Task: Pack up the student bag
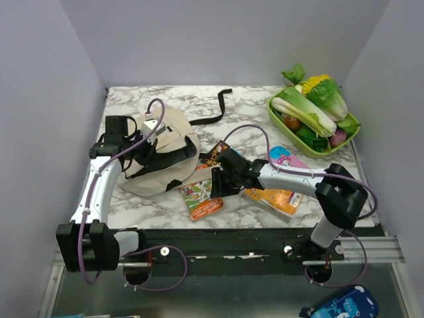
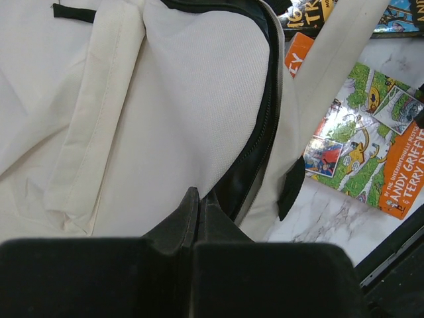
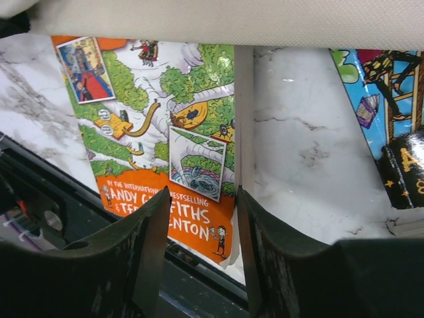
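Note:
The cream bag (image 1: 147,180) lies on the left of the table, its dark zipped opening (image 1: 164,159) showing. My left gripper is shut at the edge of the bag's cream panel; whether cloth is pinched between its tips is hidden. A green and orange book (image 3: 142,132) lies flat in front of the bag, partly under a cream strap (image 3: 218,20). Open over this book's right side is my right gripper, one finger over the cover and the other near the page edge. Farther back lies a black book (image 1: 212,154), partly hidden by the arm.
An orange book (image 1: 278,201) and a pink item (image 1: 291,158) lie under the right arm. A green basket of vegetables (image 1: 273,114) fills the back right. A blue pouch (image 1: 344,305) sits below the front edge. The back middle is mostly bare marble.

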